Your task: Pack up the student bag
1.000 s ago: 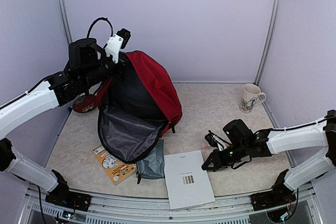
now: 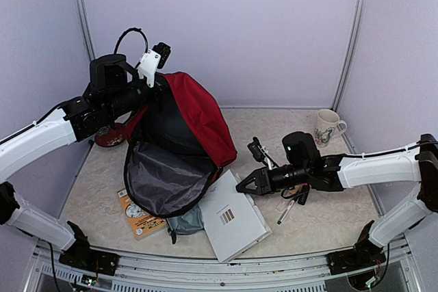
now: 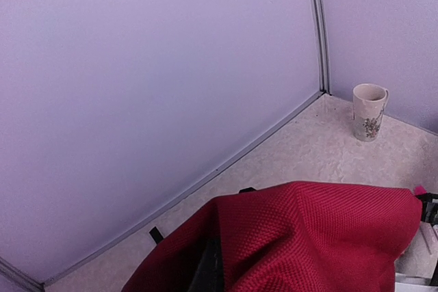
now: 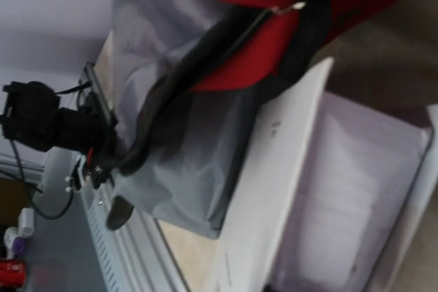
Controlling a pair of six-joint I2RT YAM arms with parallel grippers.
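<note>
The red and black backpack (image 2: 205,121) hangs open, its upper part raised by my left gripper (image 2: 154,83), whose fingers are hidden; red fabric (image 3: 301,237) fills the low part of the left wrist view. My right gripper (image 2: 250,182) is at the right edge of a white folder (image 2: 226,220), beside the bag's opening; whether it holds it is unclear. In the right wrist view the folder's cover (image 4: 270,176) stands tilted beside a grey pouch (image 4: 185,182). The pouch (image 2: 185,225) and an orange book (image 2: 137,217) lie partly under the bag's flap.
A mug (image 2: 325,128) stands at the back right. A pen (image 2: 287,210) lies right of the folder. A dark red item (image 2: 109,138) sits behind the bag at left. The back middle of the table is clear.
My right gripper has moved up and left toward the bag, and the folder has shifted with it, up under the bag's edge. The left arm has barely moved.
</note>
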